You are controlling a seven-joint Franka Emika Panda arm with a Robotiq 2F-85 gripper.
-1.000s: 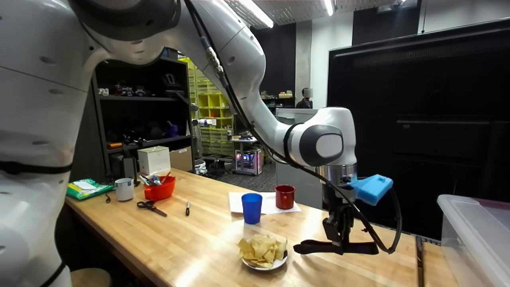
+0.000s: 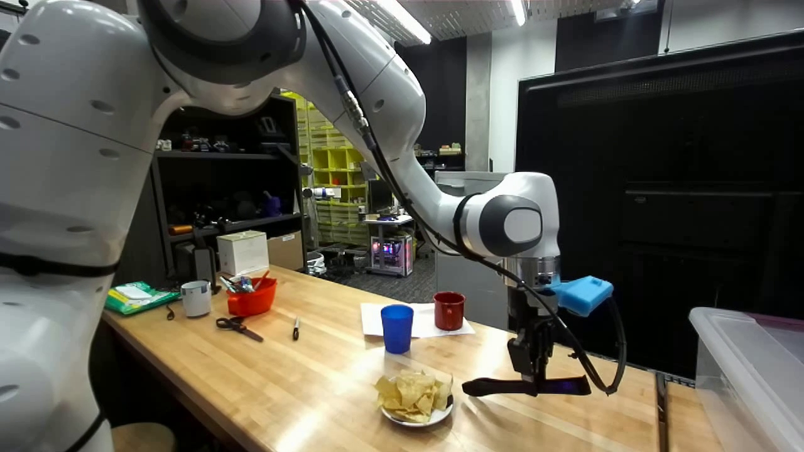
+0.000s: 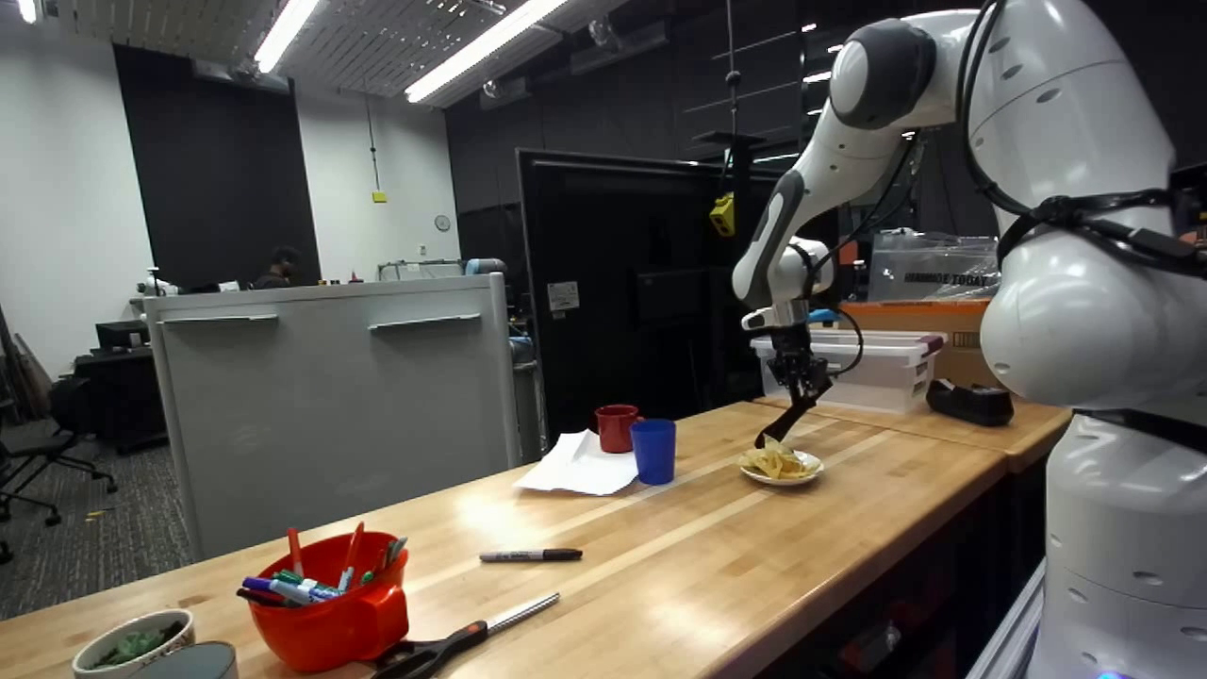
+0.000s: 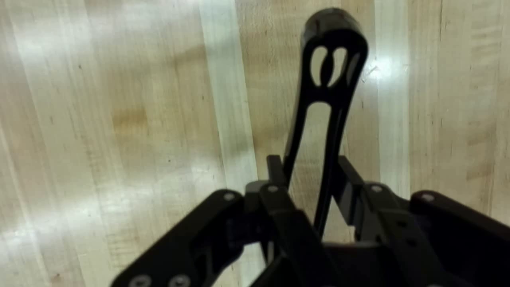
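Note:
My gripper is shut on a pair of black tongs (image 4: 330, 91), gripped across their long slotted arms. In exterior view 1 the tongs (image 2: 490, 387) lie nearly level, just above the wooden table, with one end toward a plate of chips. That white plate (image 2: 422, 422) carries a heap of yellow chips (image 2: 414, 393), left of the gripper (image 2: 535, 383). Exterior view 2 has the tongs (image 3: 781, 425) slanting down behind the chips (image 3: 776, 458). Whether they touch the chips cannot be told. The plate is outside the wrist view.
A blue cup (image 2: 397, 328) and a red mug (image 2: 449, 311) stand behind the plate, by white paper (image 3: 583, 464). A marker (image 3: 532, 555), scissors (image 3: 464, 640) and a red pen holder (image 3: 339, 622) lie farther off. A clear bin (image 2: 746, 376) borders the right.
The arm and wrist have shifted and turned slightly, while the tongs stay held in almost the same place. Plate, cup and mug have not moved.

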